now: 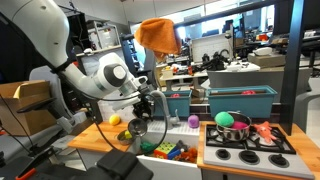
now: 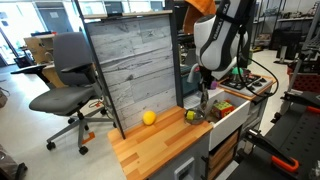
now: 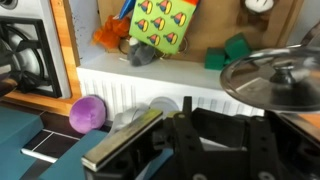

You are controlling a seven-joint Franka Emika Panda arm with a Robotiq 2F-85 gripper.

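A shiny metal lid (image 3: 278, 80) shows large in the right of the wrist view, close to the fingertips. In exterior view 1, the same lid (image 1: 140, 127) hangs tilted, its round face showing, below my gripper (image 1: 145, 108). The gripper is shut on the lid; exactly where the fingers pinch it is not clear. A metal pot (image 2: 195, 117) stands on the wooden counter left of the sink, with a yellow-green item (image 2: 190, 115) in it.
Colourful blocks (image 1: 175, 152) and a green-dotted box (image 3: 163, 20) lie in the sink. The faucet (image 1: 163, 100) rises close beside my gripper. On the right are a stove (image 1: 245, 155) and a pot with a green item (image 1: 224, 119). A yellow item (image 2: 149, 117) sits on the counter.
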